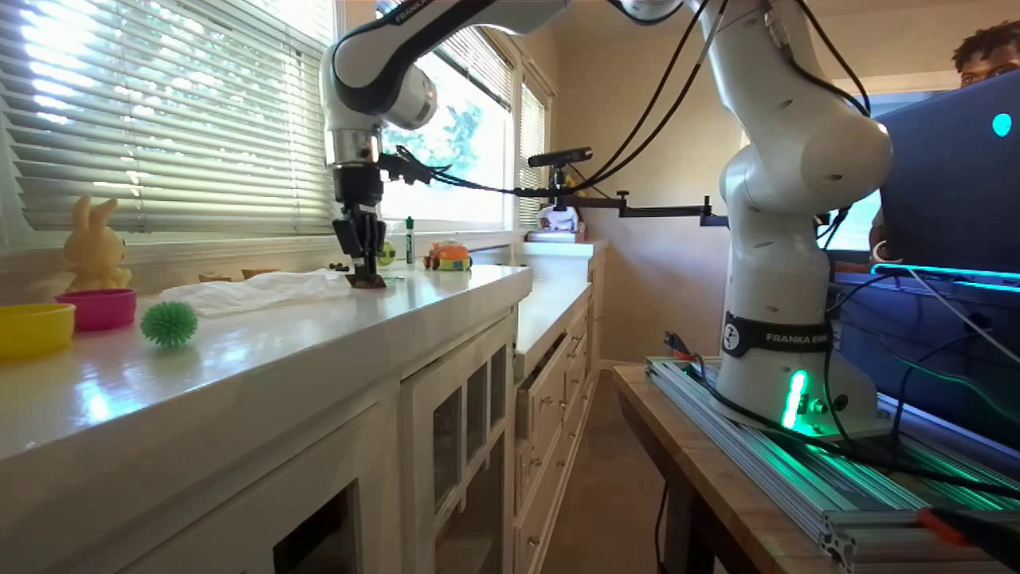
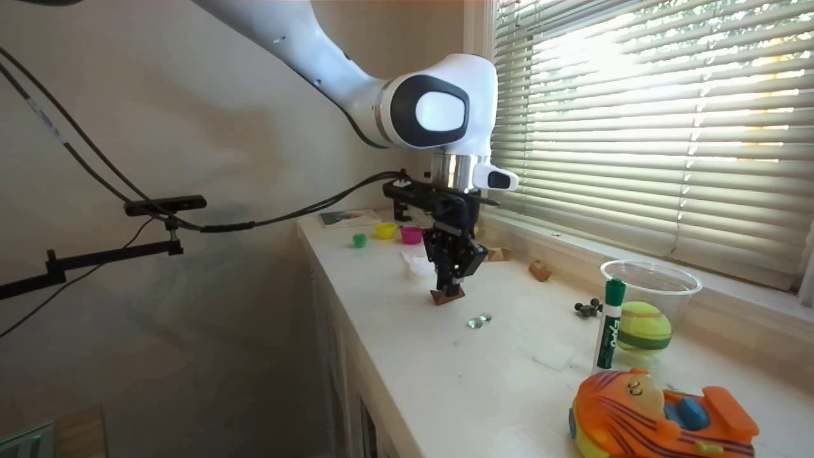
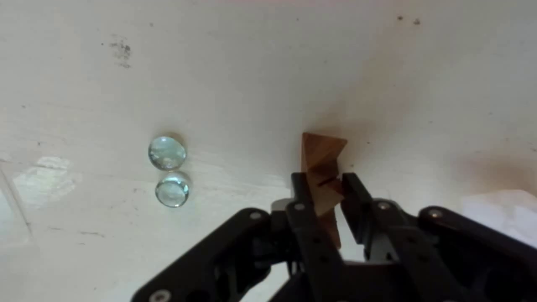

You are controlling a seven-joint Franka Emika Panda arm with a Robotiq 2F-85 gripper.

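In the wrist view a small brown wooden block with pointed, angled faces (image 3: pixel 322 151) sits between my fingers. My gripper is shut on it, the fingers pressing its two sides. Exterior view 2 has the brown block (image 2: pixel 447 296) at or just above the white countertop (image 2: pixel 412 366); whether it touches cannot be told for certain. My gripper (image 1: pixel 366 277) points straight down over the counter in exterior view 1. Two clear glass beads (image 3: pixel 168 168) lie one above the other, left of the block in the wrist view.
A crumpled white cloth (image 1: pixel 253 292) lies close to my gripper. Other brown blocks (image 2: pixel 539 270) rest near the window sill. A clear cup with a tennis ball (image 2: pixel 645 327), a green marker (image 2: pixel 608 328) and an orange toy car (image 2: pixel 660 420) stand further along. Pink (image 1: pixel 100 308) and yellow bowls (image 1: pixel 37 330) occupy the other end.
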